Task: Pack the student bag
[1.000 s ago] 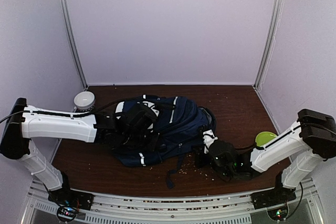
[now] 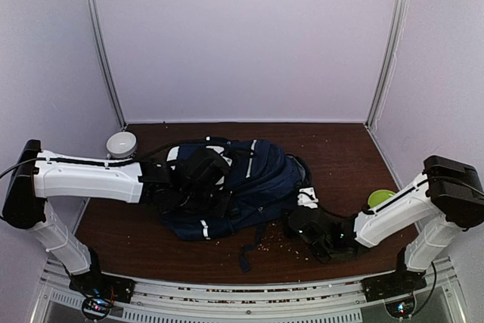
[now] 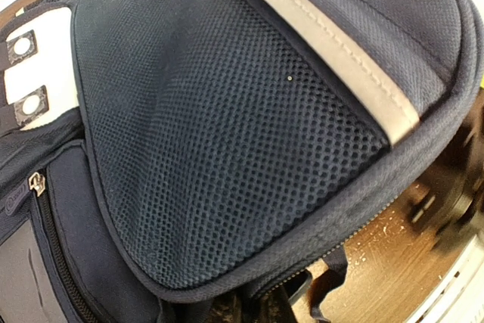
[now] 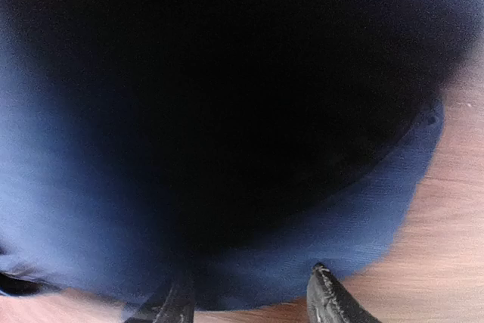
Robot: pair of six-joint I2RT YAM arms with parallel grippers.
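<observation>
A navy backpack (image 2: 257, 179) with white patches, mesh panel (image 3: 204, 126) and zips lies across the middle of the wooden table. My left gripper (image 2: 223, 206) is down on the bag's near left part; in its wrist view the fingertips are mostly hidden at the bottom edge beside a zipped seam, shut on the bag. My right gripper (image 2: 295, 221) is at the bag's right end; in the right wrist view its open fingers (image 4: 333, 300) stand apart against blurred dark-blue fabric (image 4: 265, 270).
A white round container (image 2: 121, 143) stands at the back left, and a green round item (image 2: 382, 198) at the right. Crumbs and a loose strap (image 2: 246, 259) lie in front of the bag. The back right of the table (image 2: 340, 149) is bare.
The left arm has barely moved.
</observation>
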